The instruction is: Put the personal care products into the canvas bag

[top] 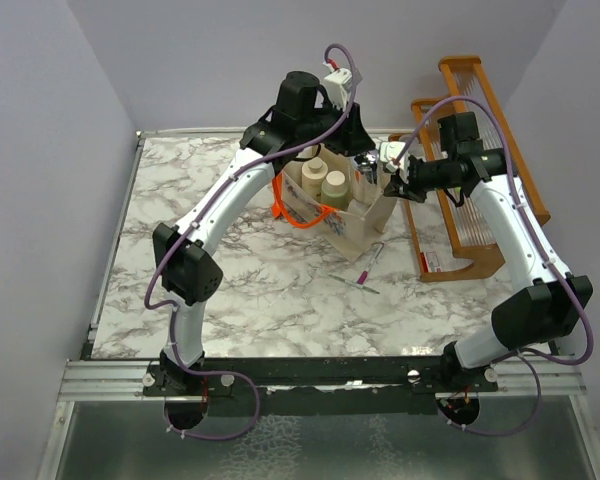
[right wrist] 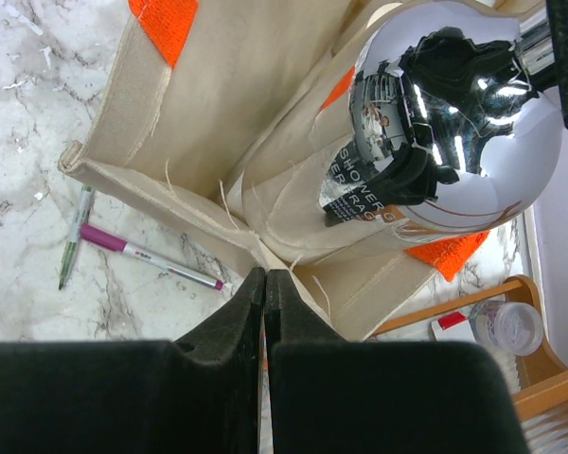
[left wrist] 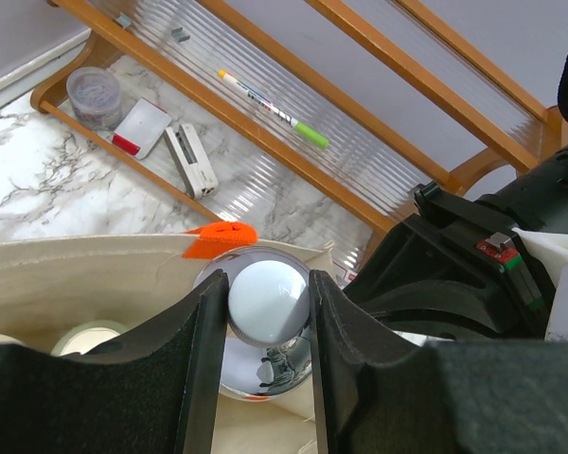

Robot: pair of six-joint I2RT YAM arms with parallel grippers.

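Observation:
The beige canvas bag (top: 345, 225) with orange handles holds cream and pale green bottles (top: 332, 188). Above its right part, my left gripper (top: 352, 140) is shut on a silver bottle (right wrist: 445, 123), whose white cap (left wrist: 269, 301) sits between its fingers; the bottle is within or just over the bag's opening. My right gripper is shut at the bag's near right rim (right wrist: 199, 213); whether any fabric is between its fingertips is hard to tell.
A wooden rack (top: 480, 240) stands to the right, holding small items. Two pens (right wrist: 151, 257) lie before the bag. The marble table (top: 210, 310) is otherwise clear at front and left.

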